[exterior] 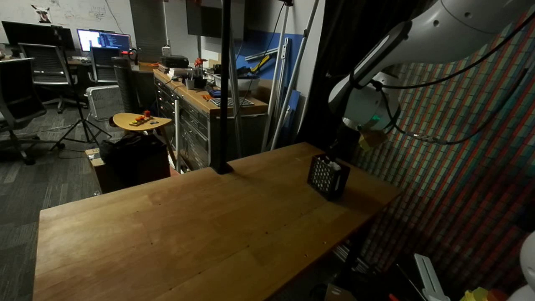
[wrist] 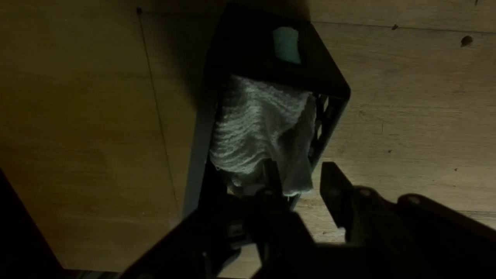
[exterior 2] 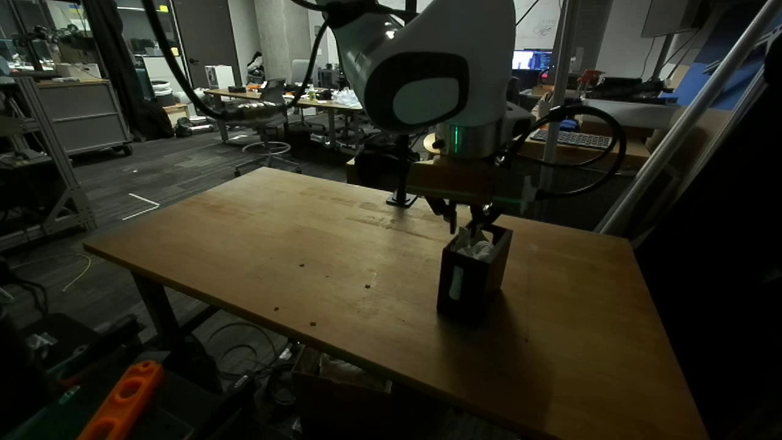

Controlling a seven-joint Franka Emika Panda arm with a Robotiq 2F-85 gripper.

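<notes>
A black open-topped box with perforated sides (exterior: pixel 327 176) stands upright on the wooden table. Crumpled whitish cloth (wrist: pixel 260 121) fills much of it, some of it rising near the rim in exterior view 2. My gripper is over the box, open, its fingers pointing down. In the wrist view one finger (wrist: pixel 272 179) overlaps the cloth and the other (wrist: pixel 332 186) appears outside the box's right wall. Whether either touches the cloth cannot be told. The dark gripper is hard to make out in exterior view 1.
The wooden table (exterior 2: pixel 293 242) is otherwise bare, with wide free room away from the box. A black post (exterior: pixel 224 100) rises from its far edge. A cable loop (exterior 2: pixel 619 157) hangs beside the wrist.
</notes>
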